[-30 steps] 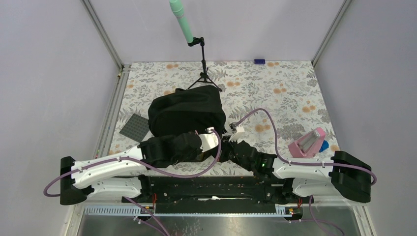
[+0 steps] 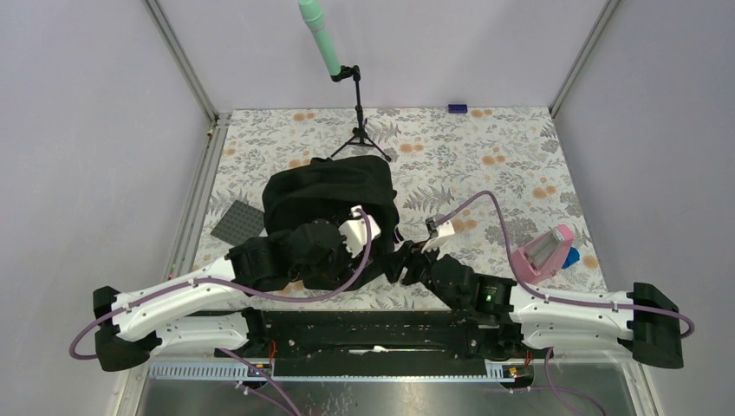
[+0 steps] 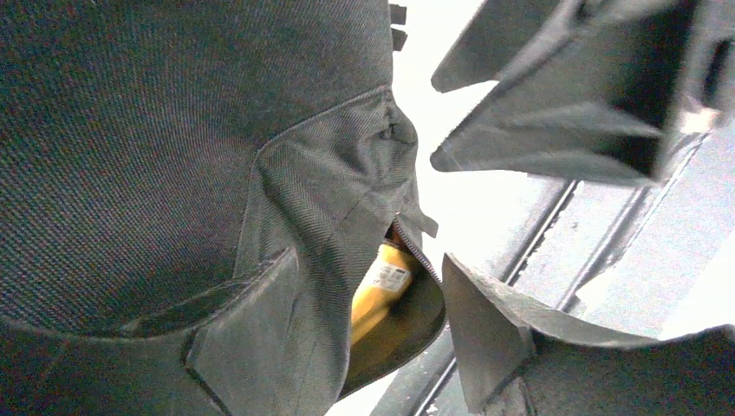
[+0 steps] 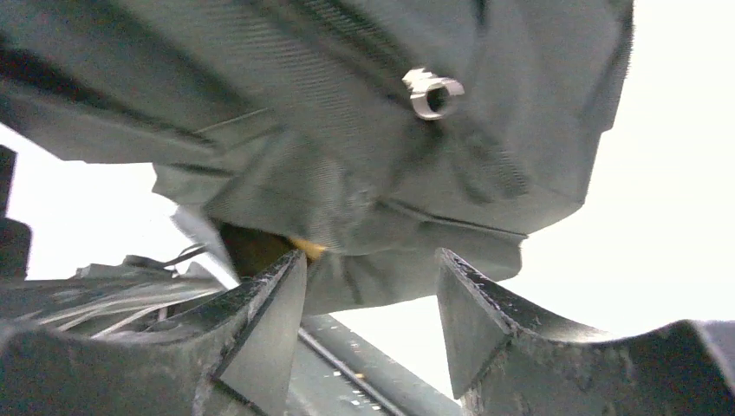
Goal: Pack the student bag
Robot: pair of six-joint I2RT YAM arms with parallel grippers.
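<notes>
The black bag (image 2: 329,184) stands on the patterned table, its front partly hidden by my left arm in the top view. A yellow item (image 3: 379,290) with a white label shows inside the bag's unzipped front pocket (image 3: 416,340). My left gripper is open over that pocket, with slack bag cloth reaching toward its left finger. Close to the bag's right side, my right gripper stands part open, and I make out nothing held between its fingers. A metal zipper pull (image 4: 431,93) hangs on the cloth in the right wrist view.
A pink box (image 2: 539,257) with grey contents sits at the right, with a blue item (image 2: 570,257) beside it. A grey mat (image 2: 237,224) lies left of the bag. The black tripod (image 2: 359,130) stands behind. The table's right half is largely clear.
My right gripper has drawn back to the right, leaving a gap from the left one. The left gripper has shifted slightly left and toward the back. The bag's top has settled a little.
</notes>
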